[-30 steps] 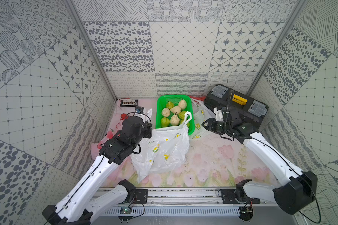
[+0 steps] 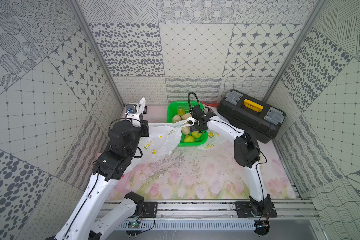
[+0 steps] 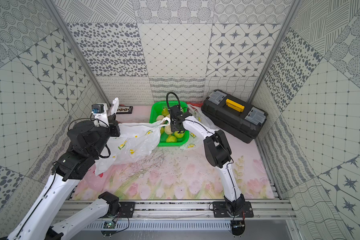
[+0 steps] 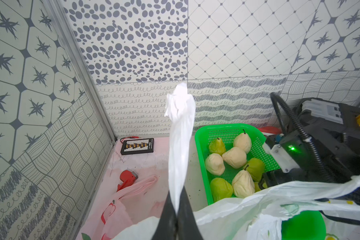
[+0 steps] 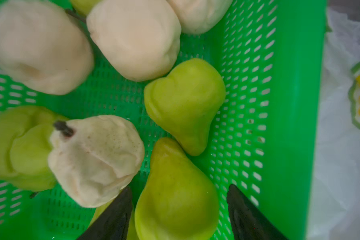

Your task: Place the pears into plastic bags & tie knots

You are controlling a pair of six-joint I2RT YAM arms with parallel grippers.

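Observation:
In the left wrist view, a white plastic bag's gathered handle stands up from my left gripper, which is shut on it. The bag's body stretches from there toward the basket, and its other handle lies over the basket's middle. Several green and cream pears sit in the green basket. Above them, my right gripper is open, pointing down. One green pear shows between its fingertips, near the basket wall; whether the fingers touch it I cannot tell. Another green pear lies beside it.
A second white bag lies flat at the basket's right side. A black toolbox fills the back right. A pink bag and a small red item lie at the left. The table's front is clear.
My left gripper has moved up and to the left, pulling the bag with it. The right arm has swung in from the right and now reaches over the basket.

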